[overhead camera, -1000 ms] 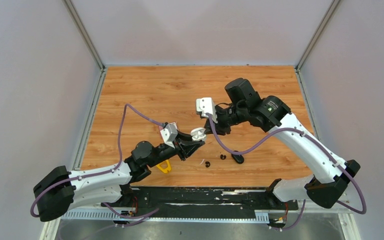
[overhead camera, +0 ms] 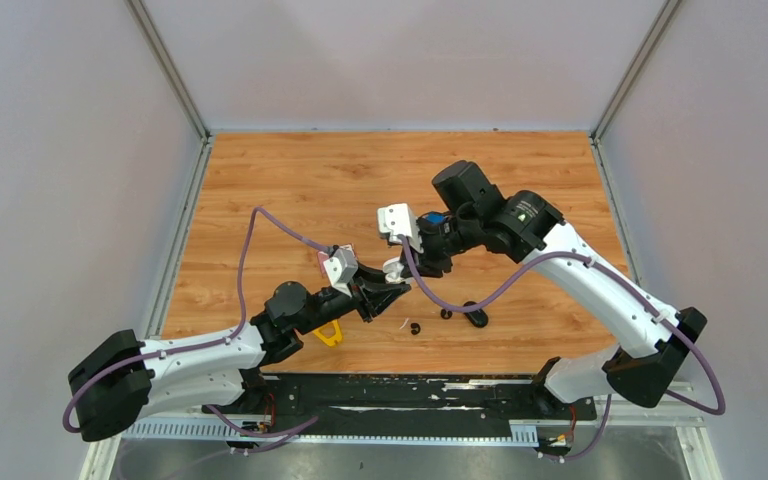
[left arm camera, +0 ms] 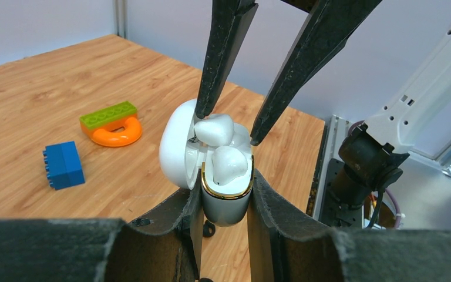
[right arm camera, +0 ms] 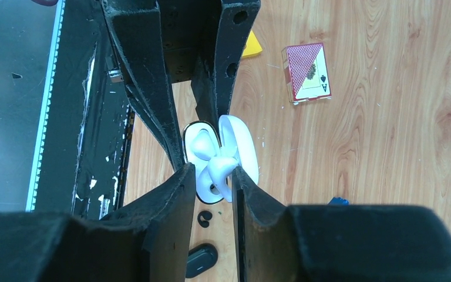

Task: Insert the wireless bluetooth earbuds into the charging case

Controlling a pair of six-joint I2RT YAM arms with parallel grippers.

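My left gripper is shut on the white charging case [left arm camera: 176, 147], lid open, white earbud shapes [left arm camera: 229, 164] inside. The right wrist view shows the case [right arm camera: 243, 147] between the left gripper's dark fingers. My right gripper is part open right over it, fingertips at the white earbud; in the left wrist view its two tips straddle the upper earbud [left arm camera: 214, 129]. Whether they touch it is unclear.
A card box [right arm camera: 306, 72], blue brick [left arm camera: 63, 165], orange-and-green toy [left arm camera: 111, 124], yellow piece [overhead camera: 328, 335], small black earbuds [overhead camera: 415, 328] and black case [overhead camera: 476, 316] lie on the wooden table [overhead camera: 280, 180]. The back of the table is clear.
In the top view my right gripper has moved slightly left and down, closer onto the case held by my left gripper. The left arm is nearly still.
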